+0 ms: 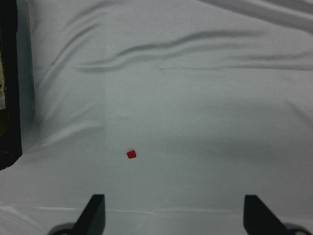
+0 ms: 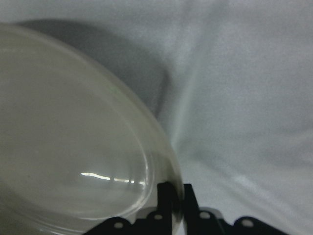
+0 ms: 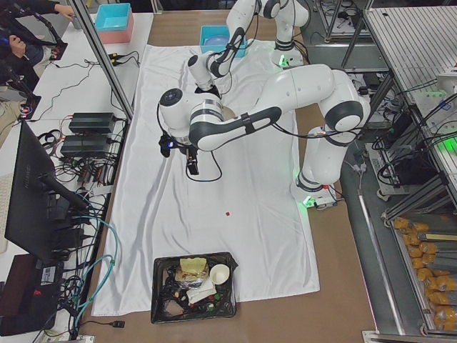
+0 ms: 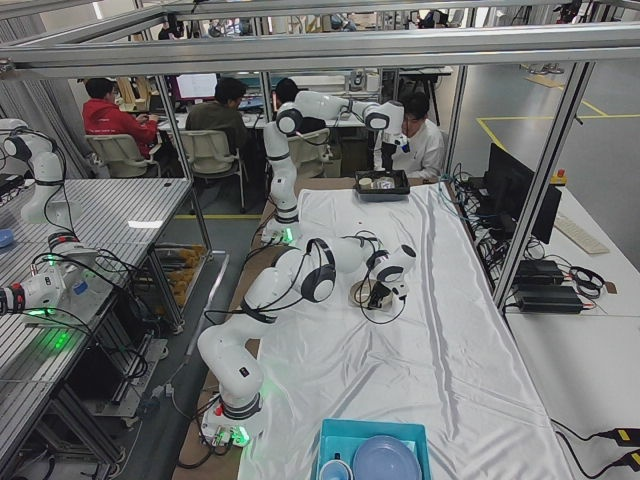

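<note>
A pale beige dish [image 2: 78, 122] fills the left of the right wrist view; in the camera right view it [image 4: 360, 297] lies on the white cloth, partly hidden by the arm. My right gripper is closed on its rim, one finger inside and one outside. My left gripper hangs open over bare cloth, nothing between its fingers, with a small red square [image 1: 131, 154] below it.
A black tray [image 3: 158, 300] with a cup and packets stands at one end of the cloth; a cyan bin [image 4: 335, 437] with blue dishes is at the other. The cloth between is largely clear.
</note>
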